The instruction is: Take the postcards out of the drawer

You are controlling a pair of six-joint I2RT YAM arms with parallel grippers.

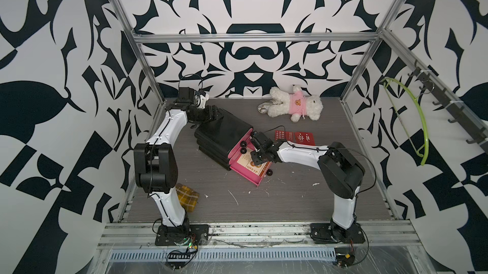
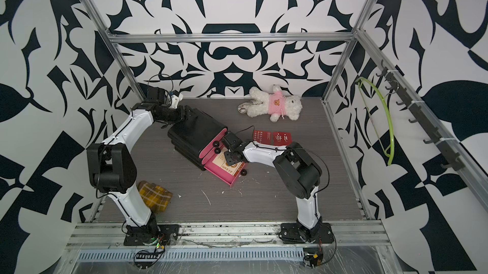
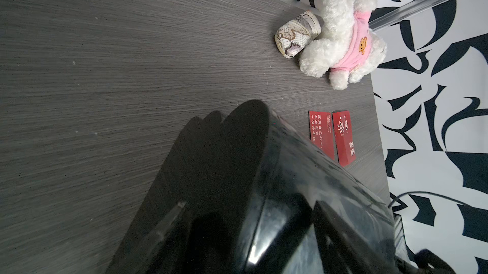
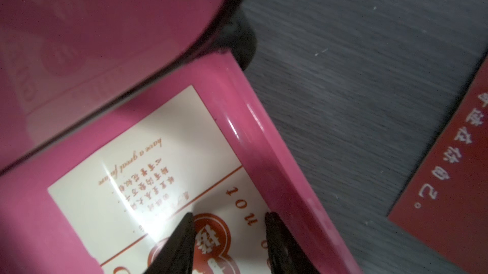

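A black drawer unit [image 1: 222, 130] with a rounded top stands mid-table, its lower pink drawer [image 1: 245, 173] pulled out. In the right wrist view a cream postcard [image 4: 147, 172] with brown print lies flat in that drawer; whether others lie beneath it I cannot tell. Over the card, my right gripper points down with its fingers apart and nothing seen held between them. Whether the tips touch the card is unclear. At the unit's back end my left gripper is shut on the unit's black body, one finger on either side.
Two red cards [image 3: 333, 136] lie on the table right of the unit. A white plush toy [image 1: 297, 103] and a map-patterned object [image 3: 297, 34] rest near the back wall. A yellow plaid cloth [image 1: 187, 197] lies front left. The front middle is clear.
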